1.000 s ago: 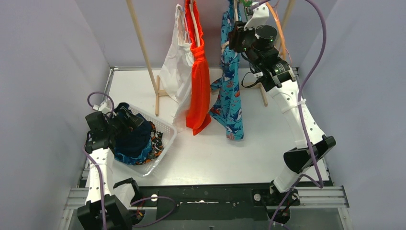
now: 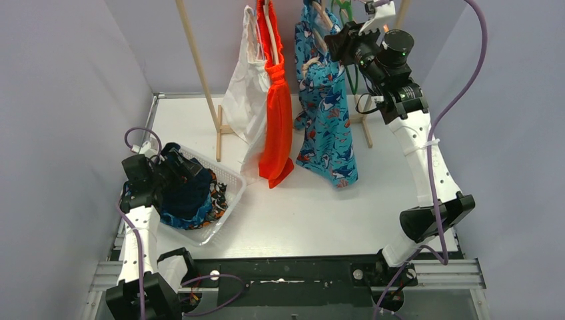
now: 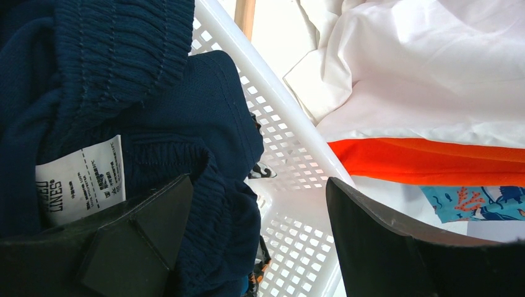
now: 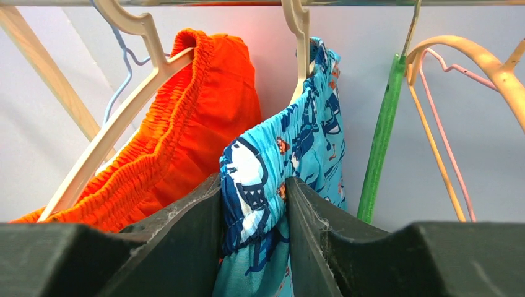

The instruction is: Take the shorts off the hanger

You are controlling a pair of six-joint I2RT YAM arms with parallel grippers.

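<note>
Blue shark-print shorts (image 2: pixel 326 127) hang by their waistband from a cream hanger (image 4: pixel 303 37) on the rail. At that waistband, my right gripper has a fold of the blue cloth squeezed between its fingers, both pads touching it. The hanger still passes into the waistband behind the fold. Over a white basket my left gripper stands open, with dark navy clothing (image 3: pixel 216 124) below and beside its fingers, none gripped.
Orange shorts (image 2: pixel 275 120) and a white garment (image 2: pixel 243 93) hang left of the blue shorts. A bare green hanger (image 4: pixel 382 136) and an orange hanger (image 4: pixel 458 43) are to the right. The white basket (image 2: pixel 233 183) holds several clothes. The front table is clear.
My right gripper has shifted right. The blue shorts have turned broader to the camera, and their lower end has swung right. The left arm has barely moved.
</note>
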